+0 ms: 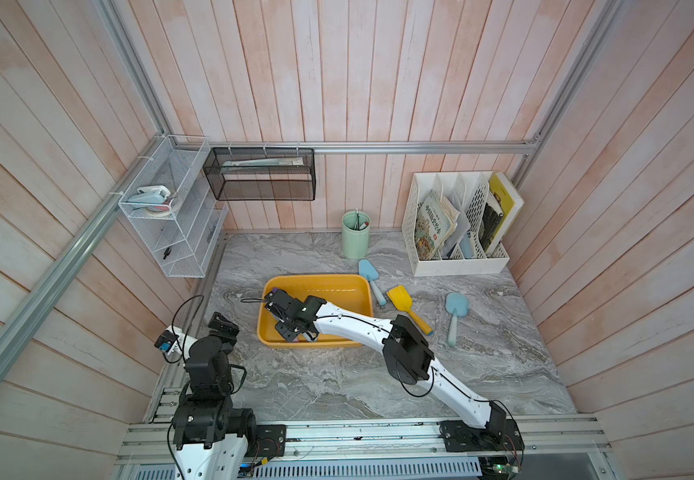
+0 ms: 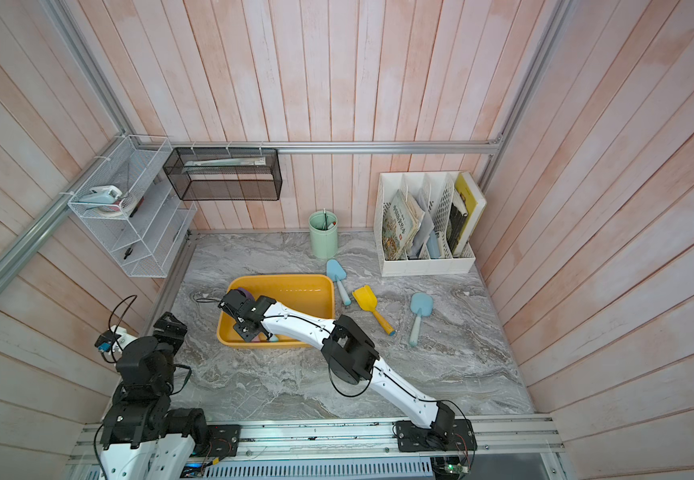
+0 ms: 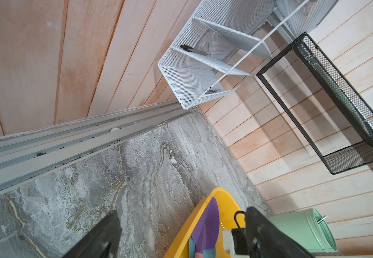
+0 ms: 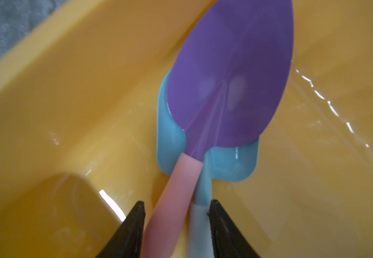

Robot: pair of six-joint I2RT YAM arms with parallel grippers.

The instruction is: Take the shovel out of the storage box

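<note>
In the yellow storage box, a purple shovel with a pink handle lies over a light-blue shovel. My right gripper is down in the box, its fingers part open on either side of the pink handle and close to the blue one; whether they touch is unclear. My left gripper is raised left of the box, pointing toward the back, with its blurred fingers apart and nothing seen held.
Blue shovels and a yellow shovel lie on the marble counter right of the box. A green cup and white file holder stand at the back. Wire shelves hang left. The front counter is mostly clear.
</note>
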